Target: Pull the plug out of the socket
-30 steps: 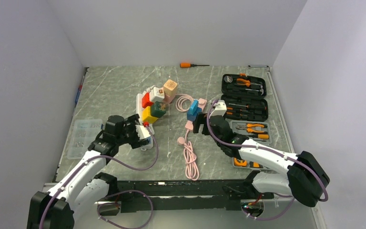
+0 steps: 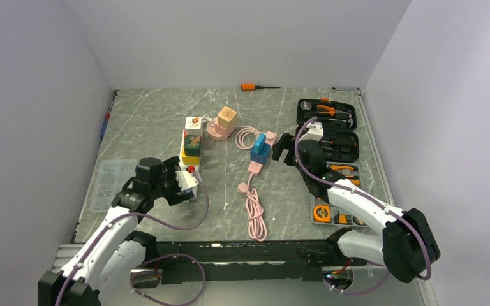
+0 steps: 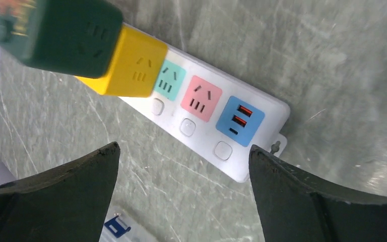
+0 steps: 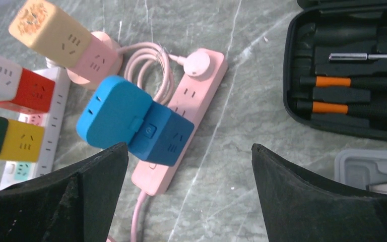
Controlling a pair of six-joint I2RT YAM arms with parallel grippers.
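A white power strip (image 3: 205, 106) with coloured outlets lies at the left, carrying stacked cube plugs: a yellow cube (image 3: 137, 60) with a green cube (image 3: 78, 38) on it, and a red cube (image 4: 30, 93) under a white one. Over the strip's near end stands my left gripper, open and empty. A pink strip (image 4: 194, 96) bears a dark blue cube (image 4: 166, 135) topped by a lighter blue plug (image 4: 115, 112). To their right hovers my right gripper, open, nothing between its fingers. A tan cube (image 2: 227, 116) sits on a round pink base (image 2: 214, 131).
An open black tool case (image 2: 340, 148) and a grey tool tray (image 4: 378, 157) occupy the right side. A clear parts box (image 2: 107, 182) lies beside the left arm. Pink cable (image 2: 255, 213) is bundled at the front middle. An orange screwdriver (image 2: 249, 87) rests at the back.
The white strip's cube stacks, earlier leaning right, now stand straight. My left gripper has shifted left and slightly toward the front. The right gripper has moved right and back, away from the blue cubes.
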